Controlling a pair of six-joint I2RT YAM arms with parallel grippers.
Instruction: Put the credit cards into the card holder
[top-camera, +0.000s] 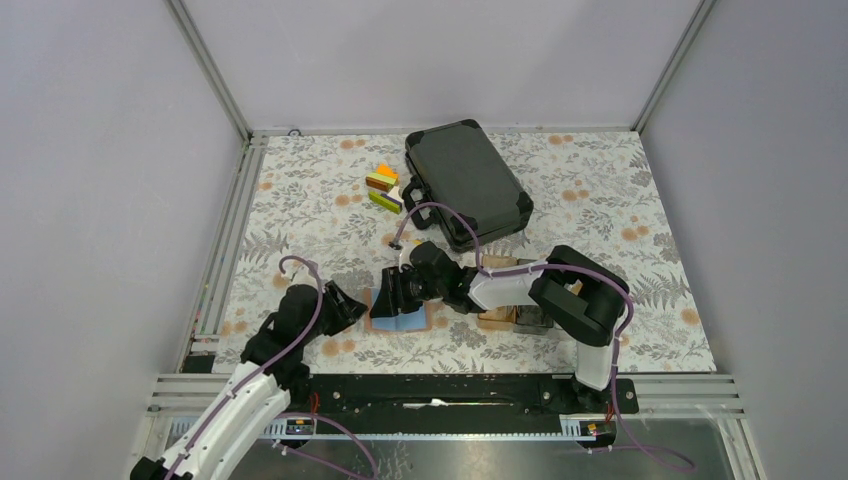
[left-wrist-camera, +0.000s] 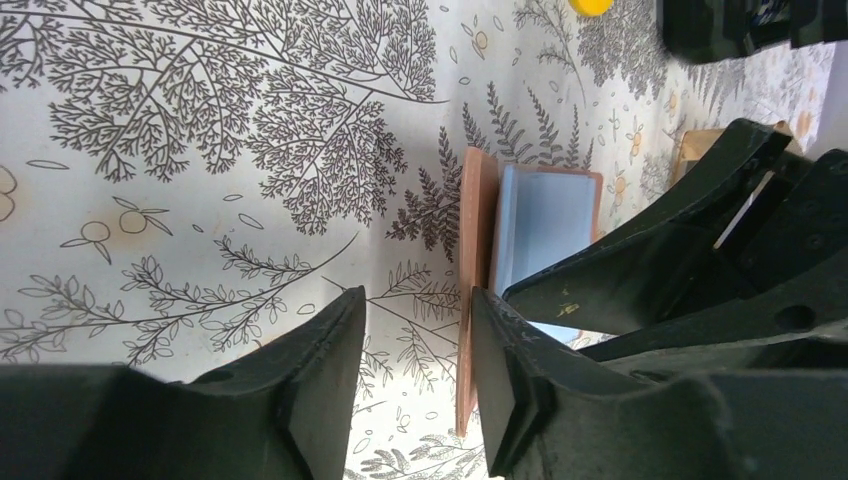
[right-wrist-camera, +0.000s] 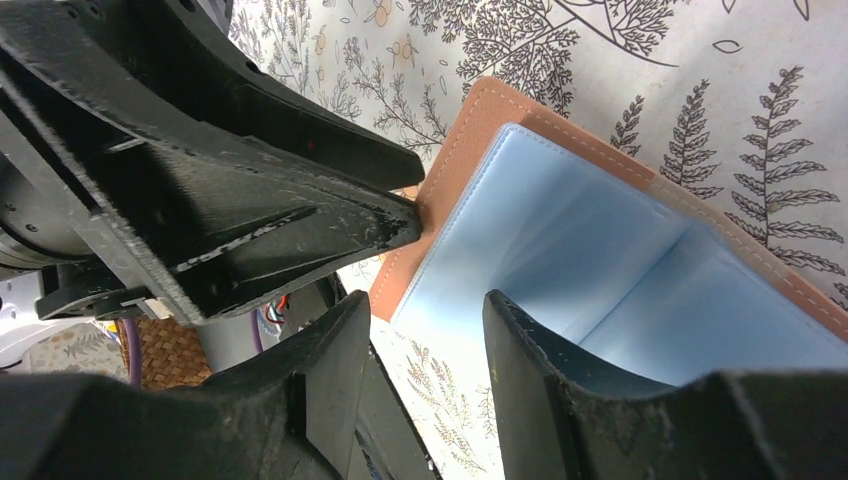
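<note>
The card holder (top-camera: 412, 322) lies at the front of the table, brown outside with blue pockets (right-wrist-camera: 565, 225). In the left wrist view, one of its brown covers (left-wrist-camera: 478, 200) stands on edge against the right finger of my left gripper. That gripper's fingers are apart, with the cover's brown edge and tablecloth showing between them. My right gripper is over the holder, also with parted fingers. Its right finger (right-wrist-camera: 508, 325) overlaps the blue pocket in view. No credit card can be made out for certain.
A dark case (top-camera: 470, 180) lies at the back, with several small colored boxes (top-camera: 383, 190) left of it. A tan tray (top-camera: 500, 316) sits partly under the right arm. The two grippers are very close together. Open tablecloth is at the right.
</note>
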